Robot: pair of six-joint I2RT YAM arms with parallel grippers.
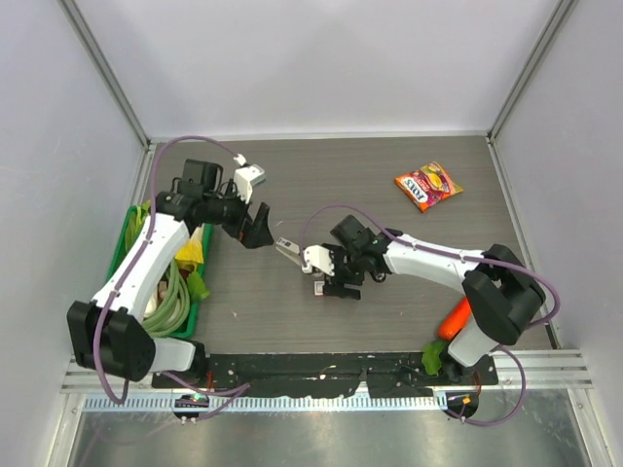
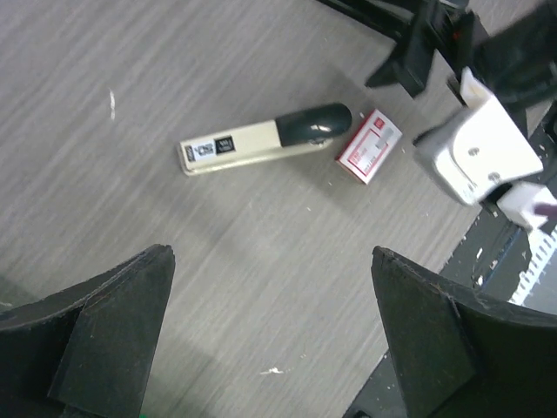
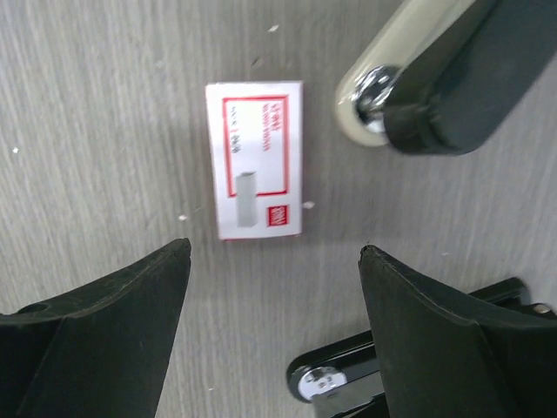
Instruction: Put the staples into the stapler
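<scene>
A cream stapler with a black end (image 2: 261,139) lies on the table, close to a small white box with red print (image 2: 370,148), which looks like the staples. Seen from the right wrist, that box (image 3: 258,161) lies flat just ahead of my right gripper, whose fingers are parted with nothing between them. The stapler's black end (image 3: 474,83) is at upper right there. From the top, my right gripper (image 1: 343,289) is beside the box (image 1: 318,288). My left gripper (image 1: 257,228) stands open and empty, left of the stapler (image 1: 288,249).
A long black piece with metal parts (image 3: 335,379) lies beside the right gripper. At left is a green basket (image 1: 117,255) of vegetables; a snack bag (image 1: 428,185) lies at back right, a carrot (image 1: 455,319) at right. The back middle is clear.
</scene>
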